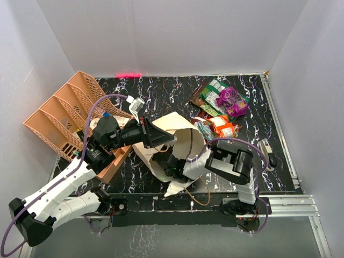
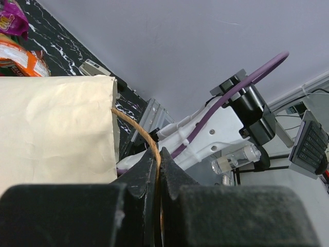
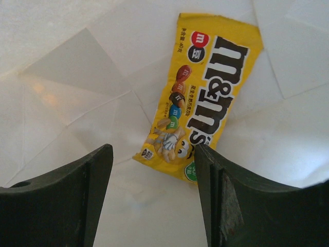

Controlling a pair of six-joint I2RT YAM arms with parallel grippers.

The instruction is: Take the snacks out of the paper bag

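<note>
The white paper bag (image 1: 144, 156) lies tipped on the table, its mouth facing right. A twisted brown cord handle (image 2: 134, 124) runs down from the bag's rim into my left gripper, which is shut on it. My right gripper reaches into the bag and stands open, its tips out of sight in the top view. Inside, the right wrist view has a yellow M&M's packet (image 3: 205, 98) lying on the paper. Its lower end lies just beyond the open fingers (image 3: 208, 164) of my right gripper, with nothing held between them.
Several snacks lie in a pile behind the bag to the right, among them a purple packet (image 1: 232, 102), a green packet (image 1: 213, 91) and an orange packet (image 1: 222, 126). An orange-pink basket (image 1: 59, 113) stands at the left. Free table shows behind the bag.
</note>
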